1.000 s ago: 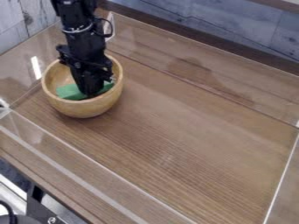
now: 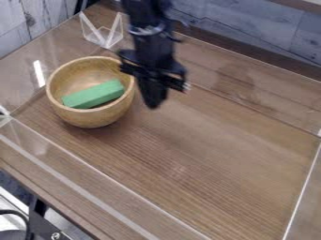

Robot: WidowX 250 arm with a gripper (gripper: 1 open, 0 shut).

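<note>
A wooden bowl (image 2: 107,117) sits on the left of the table, a green block (image 2: 92,92) lying inside it. The black arm comes down from the top centre, blurred by motion. Its gripper (image 2: 153,94) hangs just right of the bowl, above the bare table; whether it is open or shut is too blurred to tell, as is anything between its fingers.
The wooden table (image 2: 213,178) is clear to the right and in front. Walls border it at the back, and some clear plastic pieces stand at the left behind the bowl. Cables lie at the lower left corner.
The arm has moved right and up, out of the bowl. The green block is now in plain view inside it.
</note>
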